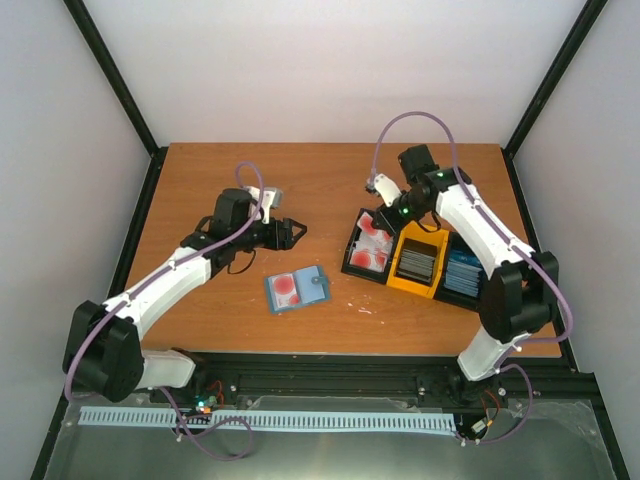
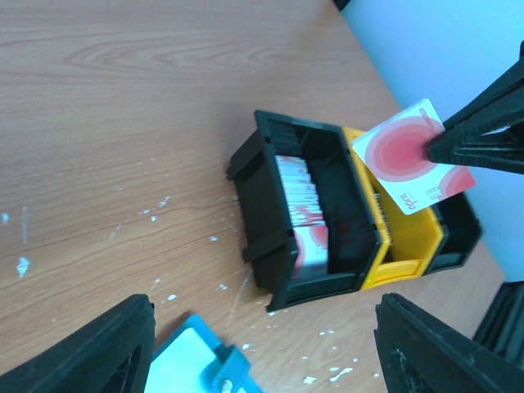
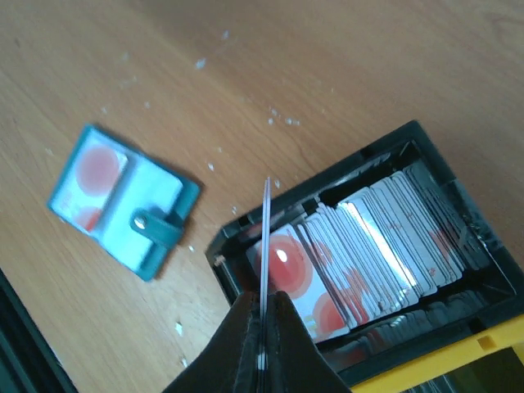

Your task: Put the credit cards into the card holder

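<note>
In the left wrist view a white card with red circles (image 2: 408,155) hangs above the bins, held in my right gripper, which is shut on it. Edge-on, that card (image 3: 265,237) stands upright between the right fingers. More cards (image 3: 368,254) fill the black bin beneath it. The blue card holder (image 1: 313,284) lies open on the table, one card with a red circle (image 1: 285,289) on its left half. Up and left of the holder in the top view, my left gripper (image 1: 299,233) has its fingers spread, with nothing between them.
A yellow bin (image 1: 414,257) with dark contents adjoins the black bin (image 1: 351,261). Another black bin with blue items (image 1: 463,272) sits to its right. Small white scraps (image 1: 362,309) lie near the holder. The table's back left is bare.
</note>
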